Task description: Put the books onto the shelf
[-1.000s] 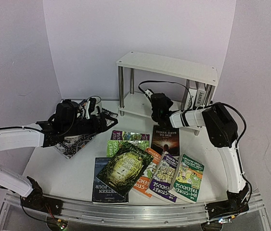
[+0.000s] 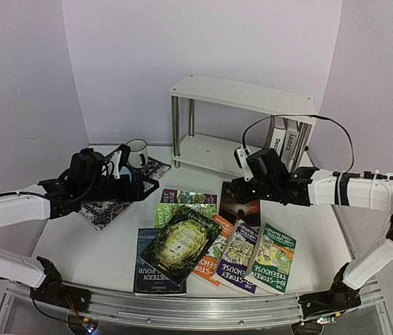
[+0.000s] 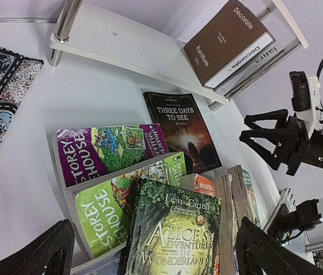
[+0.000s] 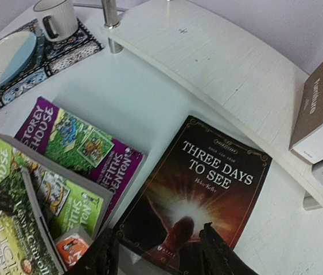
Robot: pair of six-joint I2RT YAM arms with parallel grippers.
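Observation:
Books lie flat in a loose heap: Alice's Adventures in Wonderland [image 2: 182, 248] on top, a dark blue book [image 2: 154, 272], green [image 3: 98, 223] and purple [image 3: 104, 149] Treehouse books, an orange one [image 2: 210, 258], and two more at front right. Three Days to See [image 4: 190, 189] lies before the shelf. Upright Decorate books [image 3: 224, 46] stand on the lower shelf. My left gripper [image 2: 140, 185] hovers at left above the table, fingers apart and empty. My right gripper [image 2: 241, 183] is above Three Days to See, fingers apart with nothing held.
A white two-tier shelf [image 2: 241, 94] stands at the back. A patterned mat [image 2: 102, 215] at left holds a mug [image 2: 137, 150] and a plate [image 4: 0, 63]. Bare table shows at the right.
My right arm has pulled back from the shelf, moving to the right and downward in the top view. My left gripper has shifted slightly left. The books are unmoved.

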